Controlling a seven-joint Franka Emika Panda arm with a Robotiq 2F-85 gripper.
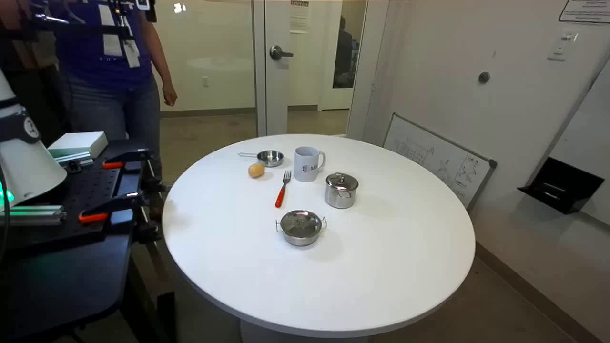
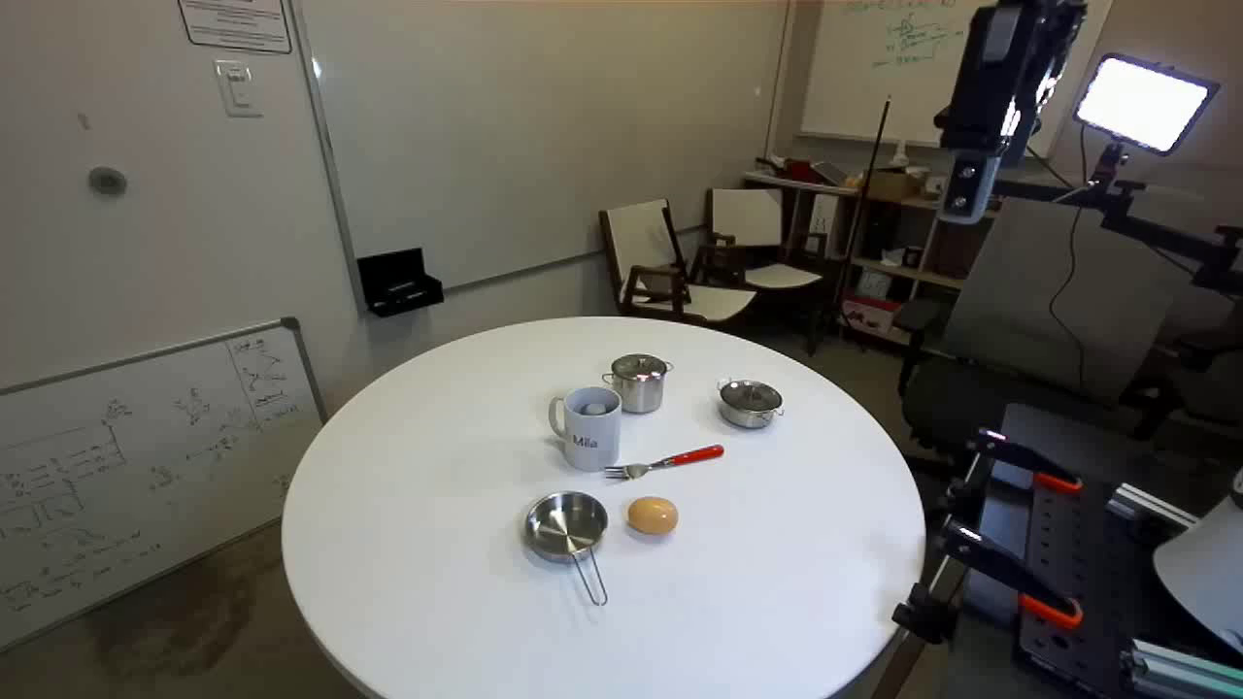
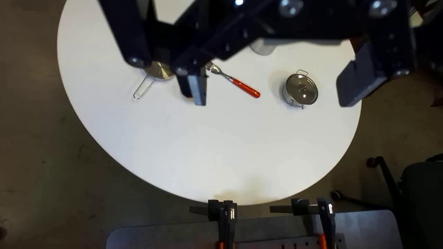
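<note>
My gripper stands open high above the round white table, its fingers wide apart and nothing between them. In exterior view 2 part of the gripper shows at the upper right, well clear of the table. On the table are a grey-white mug point(image 2: 591, 429) with something rounded inside it, a small steel pan point(image 2: 566, 525) with a wire handle, a brown egg point(image 2: 654, 515) and a red-handled fork point(image 2: 688, 455). A taller lidded steel pot point(image 1: 341, 190) stands beside the mug. Nearer the front in exterior view 1 is a low two-handled pot point(image 1: 301, 227) with its lid on.
The white table point(image 1: 389, 268) has wide bare areas around the group. Black clamps point(image 1: 117, 206) with orange tips line the robot's bench edge, across a gap from the table. A person point(image 1: 108, 74) stands behind the bench.
</note>
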